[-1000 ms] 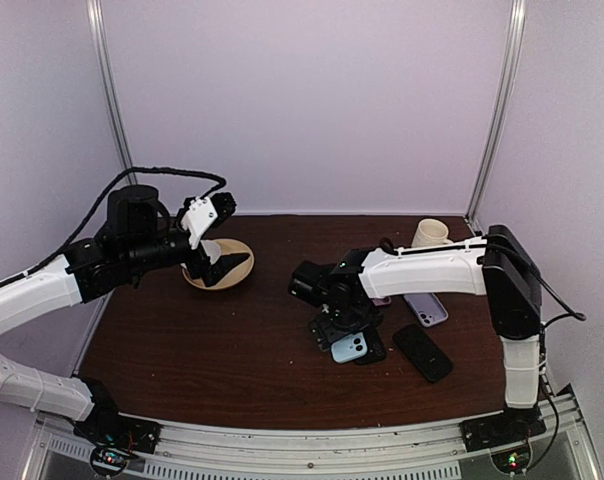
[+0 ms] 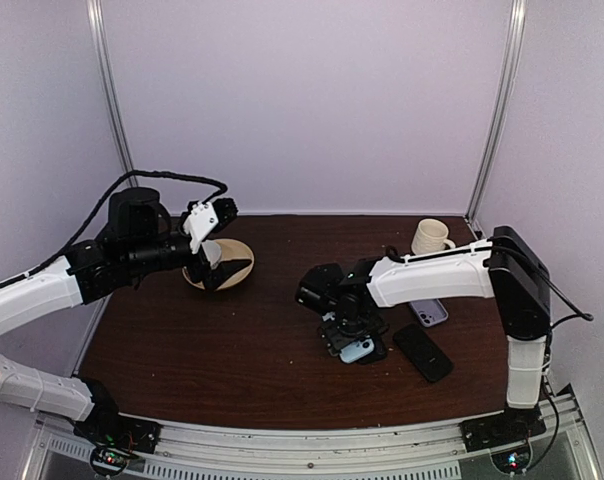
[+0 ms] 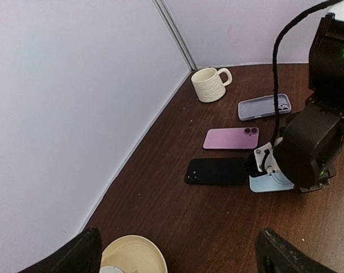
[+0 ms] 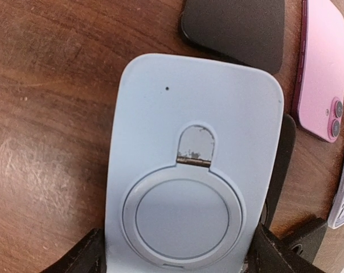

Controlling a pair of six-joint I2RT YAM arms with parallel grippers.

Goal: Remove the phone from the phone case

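The light blue phone (image 4: 177, 108), with a ring on its back, is held face down off the table between my right gripper's fingers in the right wrist view. The fingers (image 4: 84, 253) stand at either long side of it. They press on it. I cannot make out where case and phone meet. In the top view only its camera end (image 2: 357, 350) shows beneath the right arm. My left gripper (image 2: 225, 272) is open over the wooden plate (image 2: 244, 251), far to the left of the phone.
Beside the blue phone lies a black phone (image 2: 423, 352). Further right are a pink phone (image 3: 232, 139), a pale purple case-like piece (image 3: 263, 108) and a white mug (image 3: 208, 85). Another dark flat object (image 4: 283, 165) pokes out beside the blue phone. The table's middle left is bare.
The right gripper has shifted slightly right, and the blue phone's visible end has moved a little the same way. The left arm has stayed nearly still.
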